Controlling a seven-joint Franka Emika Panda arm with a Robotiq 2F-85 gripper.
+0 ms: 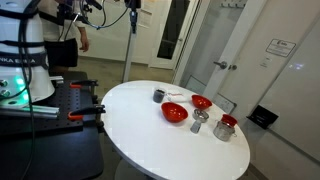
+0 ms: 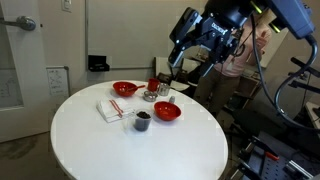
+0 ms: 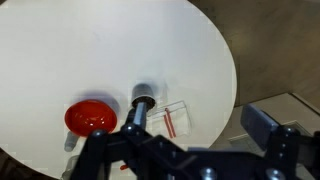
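High above the white round table [image 3: 200, 60], my gripper is open, its fingers wide apart at the two sides of the wrist view with nothing between them. Below it stands a small grey cup [image 3: 143, 96]; dark contents show at its top in exterior view 2 [image 2: 143, 117]. Beside the cup is a red bowl [image 3: 92, 115], and near it lies a white cloth with red stripes [image 3: 171, 121]. A second red bowl [image 1: 201, 102] sits farther along the table. A metal shaker-like container [image 1: 199, 120] stands near the first bowl.
A metal pot [image 1: 225, 129] with something red at its top stands near the table's edge. Much of the tabletop [image 2: 95, 150] is bare. A black chair-like frame [image 1: 85, 105] is beside the table, and a white door [image 1: 222, 55] is behind it.
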